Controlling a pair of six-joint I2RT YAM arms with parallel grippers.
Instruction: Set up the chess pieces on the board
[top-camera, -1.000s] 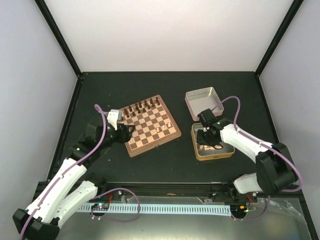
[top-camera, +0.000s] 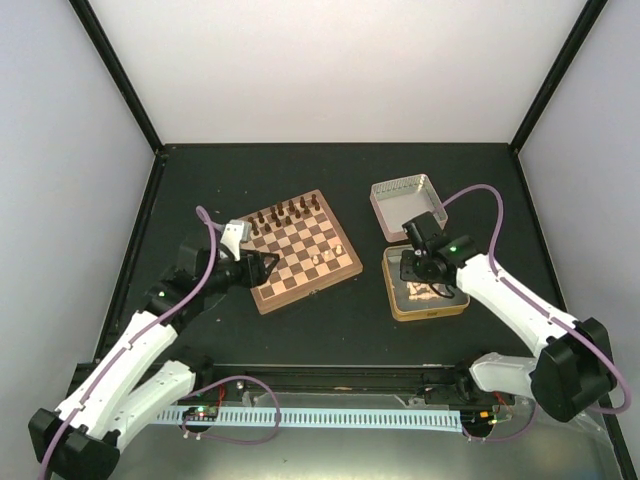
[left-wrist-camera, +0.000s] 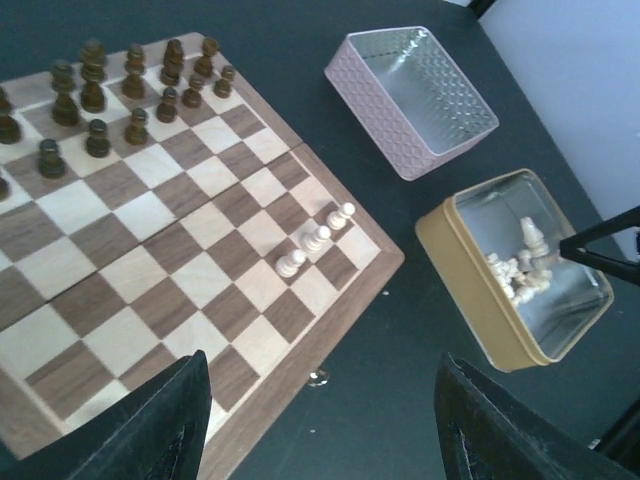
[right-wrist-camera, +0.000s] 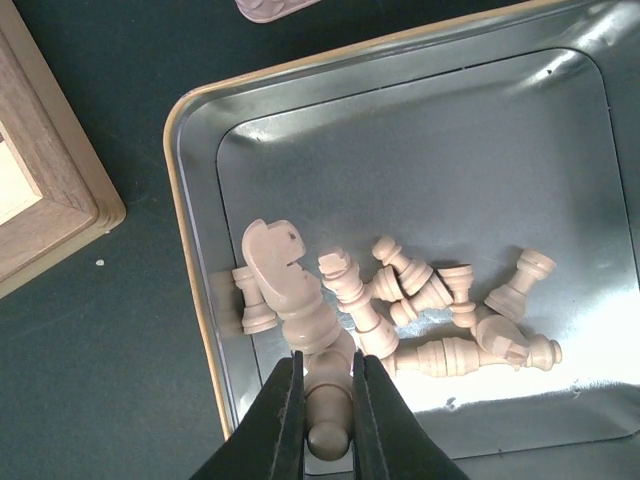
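Observation:
The wooden chessboard (top-camera: 300, 270) has dark pieces lined along its far side and three white pawns (left-wrist-camera: 315, 238) on its near right part. My left gripper hangs open over the board's left, nothing visible between its fingers. My right gripper is shut on a white chess piece (right-wrist-camera: 328, 420) above the gold tin (top-camera: 425, 312), where several white pieces lie loose. A knight is part of what is gripped.
A pink basket (top-camera: 382, 195) stands behind the tin, apparently empty. The dark table (top-camera: 340, 340) is clear in front of the board and tin.
My right arm has risen and shifted right over the tin with a piece in its fingers. My left arm has moved slightly to the right.

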